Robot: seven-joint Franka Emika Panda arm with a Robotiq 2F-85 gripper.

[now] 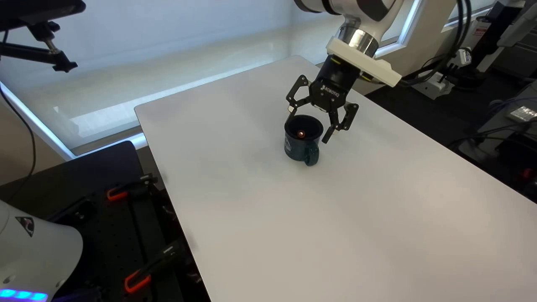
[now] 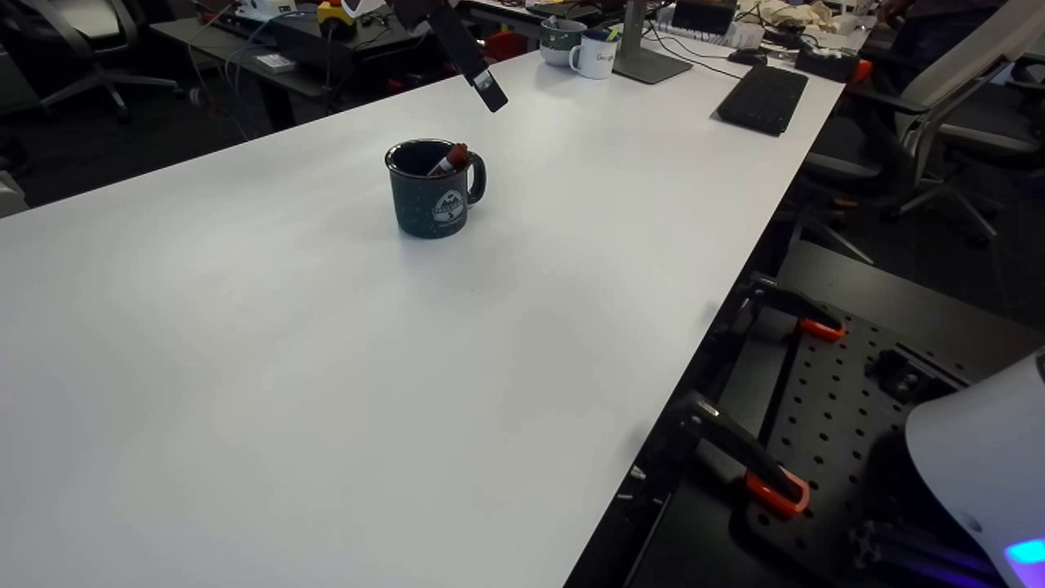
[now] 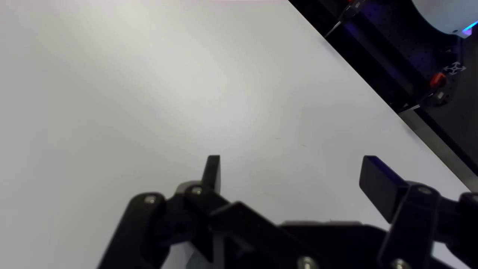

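Observation:
A dark green mug (image 1: 297, 149) with a handle and a pale printed logo stands upright on the white table (image 1: 261, 221). Inside it leans a marker (image 2: 451, 160) with a reddish-brown end, poking just above the rim in exterior view 2. My gripper (image 1: 308, 128) is open, its fingers spread wide and appearing at either side of the mug's rim in exterior view 1. Exterior view 2 shows one finger (image 2: 486, 89) higher than the mug and apart from it. Between the open fingers in the wrist view only bare tabletop appears; the mug cannot be made out there.
Much of the tabletop is clear. Toward its far end in exterior view 2 are a white mug (image 2: 593, 59), a patterned bowl-like cup (image 2: 560, 39), a monitor stand (image 2: 651, 64) and a keyboard (image 2: 764, 99). A clamped black base plate (image 2: 852, 392) lies beyond the table's edge.

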